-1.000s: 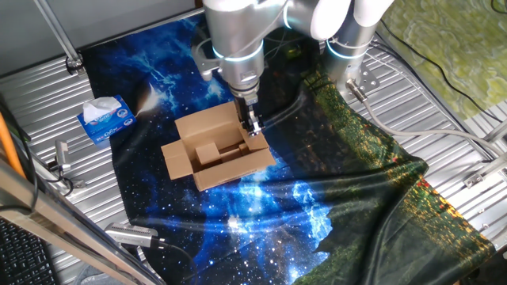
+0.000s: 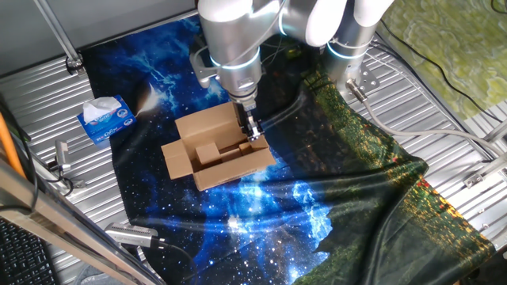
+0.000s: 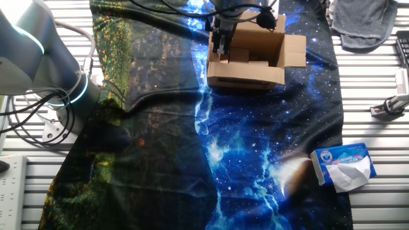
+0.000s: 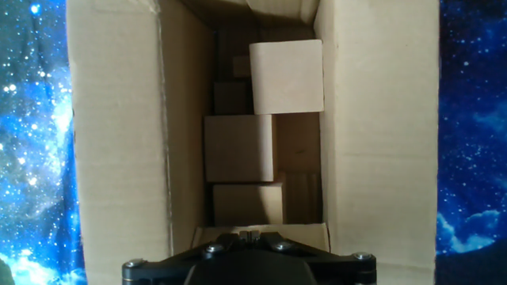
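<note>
An open cardboard box (image 2: 235, 168) stands on the dark galaxy-print cloth, its flaps folded outward. Inside it, the wrist view shows several pale wooden blocks: a squarish one (image 4: 287, 77) against the right wall, another (image 4: 239, 148) in the middle, and one (image 4: 248, 204) nearest the gripper. A smaller block (image 4: 230, 96) lies in shadow. My gripper points down over one end of the box, by its near flap in the wrist view. Its fingertips are together, and nothing shows between them. In exterior view 2, the gripper (image 3: 221, 50) partly covers the box's left end.
A blue tissue box (image 2: 107, 120) stands on the cloth's edge, well apart from the cardboard box. Folds run through the cloth (image 2: 348, 202), which is otherwise clear around the box. A grey towel (image 3: 364, 22) and metal frame parts lie at the table's side.
The box and blocks look unmoved.
</note>
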